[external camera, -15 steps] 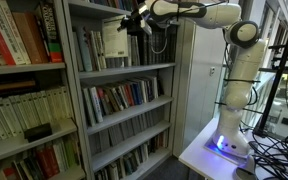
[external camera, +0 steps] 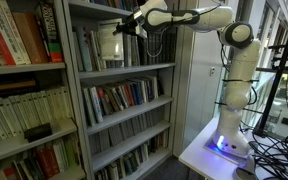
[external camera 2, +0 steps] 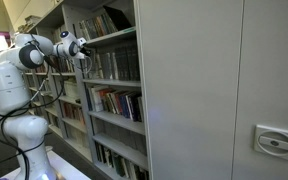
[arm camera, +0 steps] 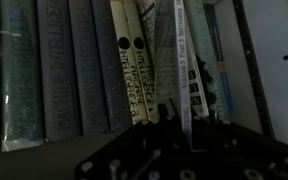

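Note:
A thin book with a pale, lettered spine [arm camera: 184, 65] stands upright between the fingers of my gripper in the wrist view, and the fingers are shut on it. Its pale cover [external camera: 111, 42] shows below and left of the gripper [external camera: 132, 24] in exterior view 1, in front of the upper shelf. From the other side, in exterior view 2, the gripper [external camera 2: 85, 50] is high up by the bookcase; the book is hard to make out there.
Dark grey volumes [arm camera: 57, 70] and two cream books [arm camera: 131, 55] line the shelf left of the held book. A bluish book [arm camera: 219, 60] leans at its right, near the shelf's side panel [arm camera: 254, 70]. A white table [external camera: 206, 155] carries the arm's base.
The pale cover is slightly lower and farther left in exterior view 1 than a second ago. The arm's end has shifted slightly; the grip appears unchanged.

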